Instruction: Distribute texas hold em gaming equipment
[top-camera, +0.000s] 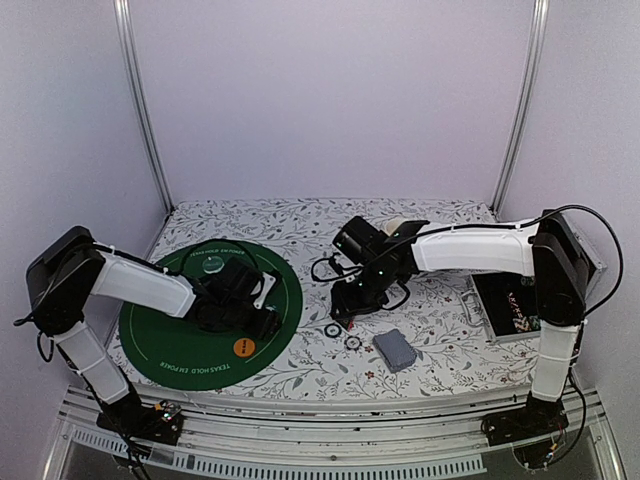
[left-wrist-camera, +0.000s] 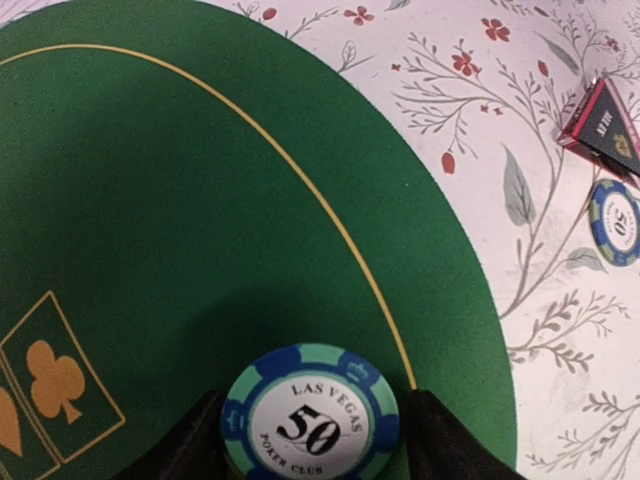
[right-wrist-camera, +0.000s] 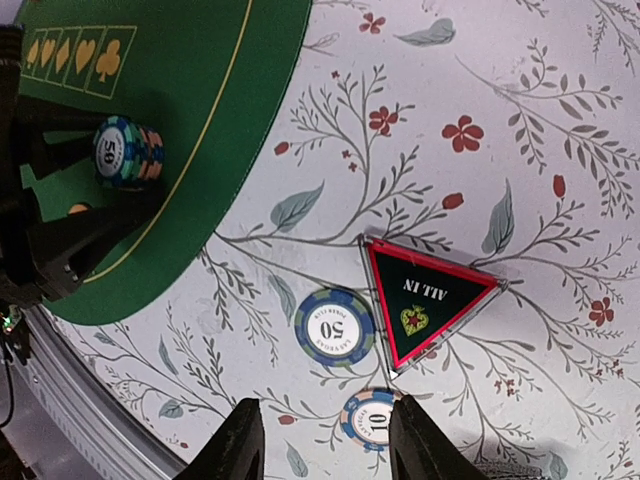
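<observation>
My left gripper stands low over the green poker mat (top-camera: 190, 365), part open around a stack of blue-and-green 50 chips (left-wrist-camera: 310, 410). A narrow gap shows between the chip and the right finger. In the right wrist view the stack (right-wrist-camera: 128, 152) sits between that gripper's fingers. Off the mat, on the floral cloth, lie a blue 50 chip (right-wrist-camera: 335, 328), a black-and-red ALL IN triangle (right-wrist-camera: 430, 295) and a 10 chip (right-wrist-camera: 370, 418). My right gripper hangs above this group, open and empty.
A grey card deck (top-camera: 395, 350) lies to the right of the loose chips. An orange button (top-camera: 243, 347) is on the mat. At the far right sits an open case (top-camera: 505, 305). Behind the right arm a pale cup (top-camera: 398, 225) is partly hidden.
</observation>
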